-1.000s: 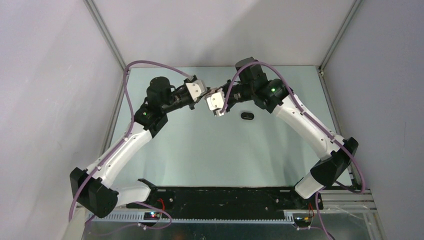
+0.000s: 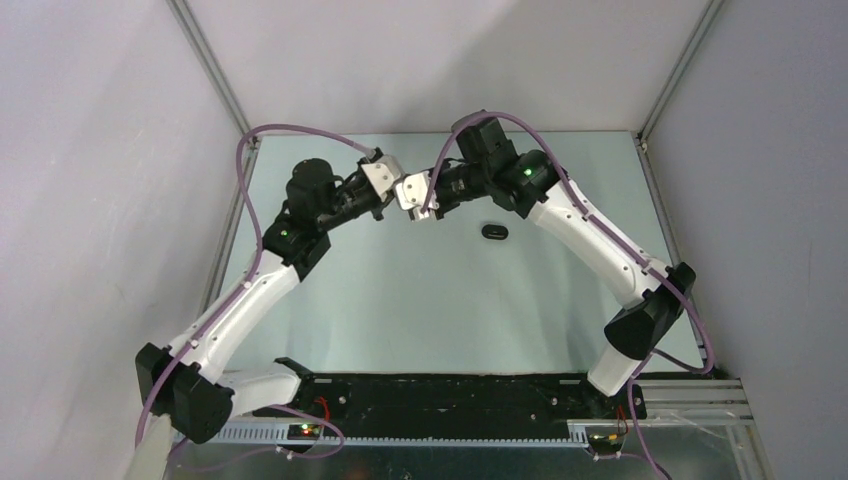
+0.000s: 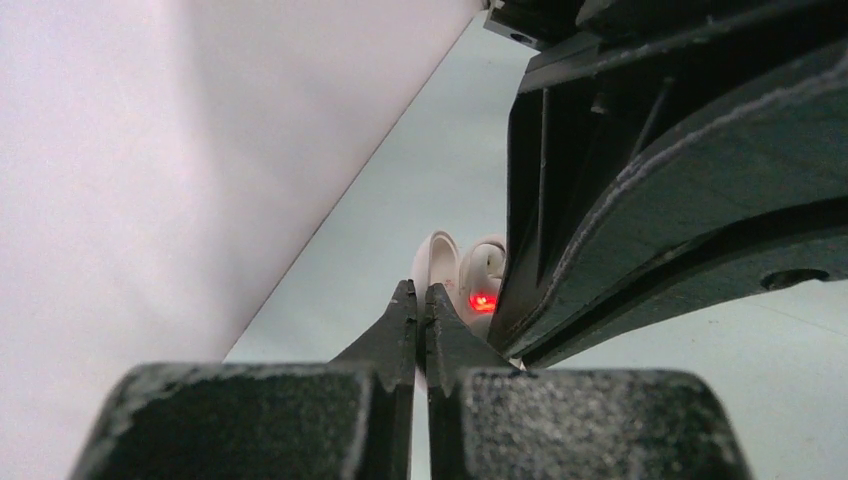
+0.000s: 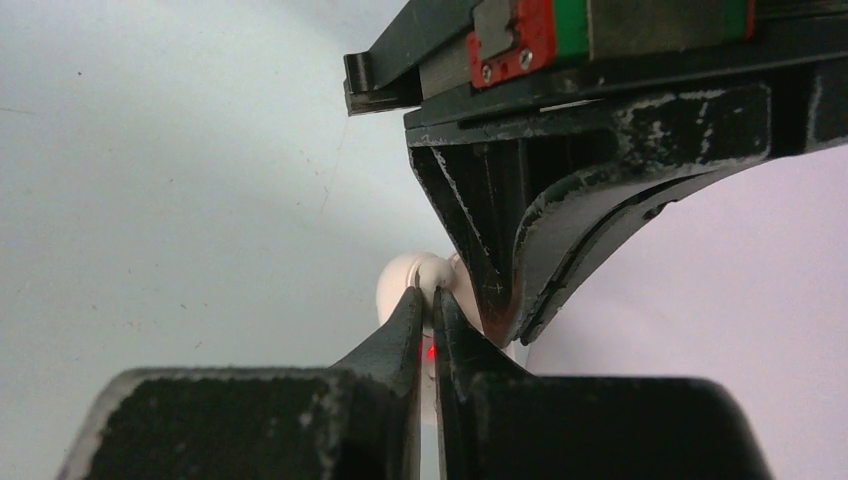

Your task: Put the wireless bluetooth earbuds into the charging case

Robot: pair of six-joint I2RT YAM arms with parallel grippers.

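A white charging case [image 3: 429,262] with a small red light appears in the left wrist view, held up off the table. My left gripper is shut on it, with a thin white rim between its fingertips. Beside this rim, a rounded white piece [image 3: 489,257], probably an earbud, is partly covered by the right gripper's dark body. In the right wrist view my right gripper is shut, its tips against a rounded white piece [image 4: 435,268] at the case. Whether that piece is pinched or only touched, I cannot tell. From above, both wrists hide the case.
A small black oval object [image 2: 495,231] lies on the pale table [image 2: 420,310], just right of where the arms meet. Most of the table is bare. White walls [image 2: 440,60] stand behind and to the sides. The two wrists almost touch.
The right wrist has moved left and slightly up in the top view, closing in on the left one. The black object has stayed put.
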